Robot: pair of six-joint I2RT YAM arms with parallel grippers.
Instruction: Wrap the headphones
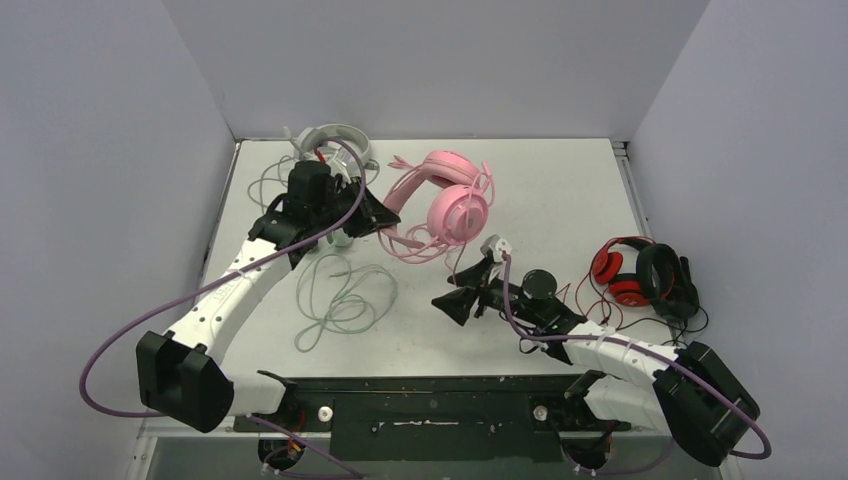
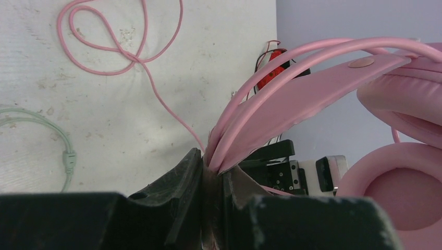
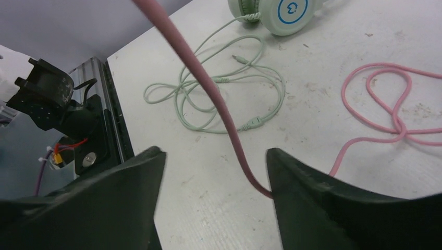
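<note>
Pink headphones [image 1: 455, 205] hang above the table, with my left gripper [image 1: 384, 226] shut on their headband. In the left wrist view, the pink headband [image 2: 307, 104] and its wire hoops run up right from between the fingers. A pink cable [image 3: 226, 117] descends from the headphones. My right gripper stands open, below and right of the headphones. The cable passes through the space between its fingers, close to the right-hand finger [image 3: 297, 182], not pinched. Farther on, loose pink cable [image 3: 372, 122] lies in loops on the table.
Coiled pale green cable [image 1: 345, 300] spreads over the table's left part. Grey-white headphones [image 1: 340, 145] lie at the back left, and red and black headphones [image 1: 630, 275] at the right. The back right of the table [image 1: 560, 190] is clear.
</note>
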